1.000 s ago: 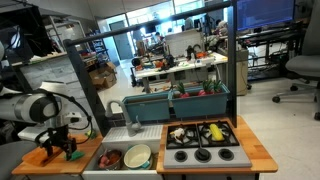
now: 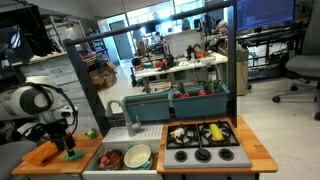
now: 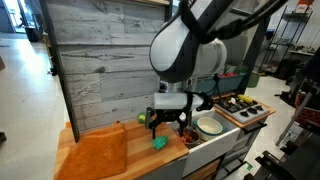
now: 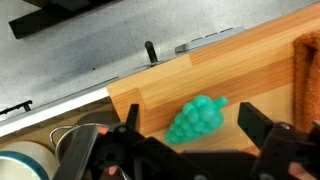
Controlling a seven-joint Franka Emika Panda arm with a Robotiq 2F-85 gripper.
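Observation:
A green, lumpy toy-like object (image 4: 197, 119) lies on the wooden counter (image 3: 110, 165). My gripper is open above it, one finger on either side of the green object in the wrist view. Seen from exterior view 2, the fingers (image 3: 151, 127) point down just over the green object (image 3: 160, 143). They do not appear to hold it, and I cannot tell the exact height left between them. In exterior view 1 the gripper (image 2: 66, 138) is small and partly hides the green object (image 2: 73, 155).
An orange towel (image 3: 95, 150) lies beside the green object. On the other side are an open drawer (image 2: 108, 163), a pot (image 2: 137, 157) and a sink (image 2: 135, 136). A stove (image 2: 203, 156) stands farther right. A white panelled wall (image 3: 110, 60) rises behind.
In exterior view 1 the arm has shifted left, away from the drawer side, and sits slightly higher. The green object has not clearly moved.

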